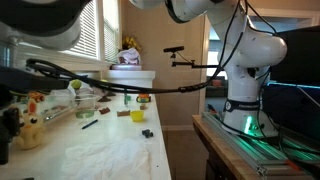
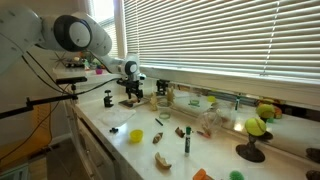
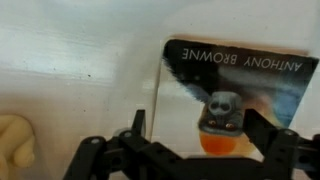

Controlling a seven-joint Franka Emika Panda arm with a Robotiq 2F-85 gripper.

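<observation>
In the wrist view my gripper stands open above a book (image 3: pixel 235 60) whose cover reads "ANTHONY BROWNE". A small dark figure (image 3: pixel 222 112) shows on the cover between my fingers, closer to the right one. I cannot tell whether it is printed or a separate thing. A pale yellow toy (image 3: pixel 15 140) sits at the left edge of that view. Exterior view 1 shows this toy (image 1: pixel 30 132) beside my arm, with the gripper mostly cut off at the left edge.
A white cloth (image 1: pixel 105 160) lies on the counter near a yellow cup (image 1: pixel 137 116) and a small black item (image 1: pixel 147 133). Glass bowls (image 1: pixel 86 104) stand farther back. Exterior view 2 shows several scattered things along the counter, including a green lamp-like object (image 2: pixel 251 148).
</observation>
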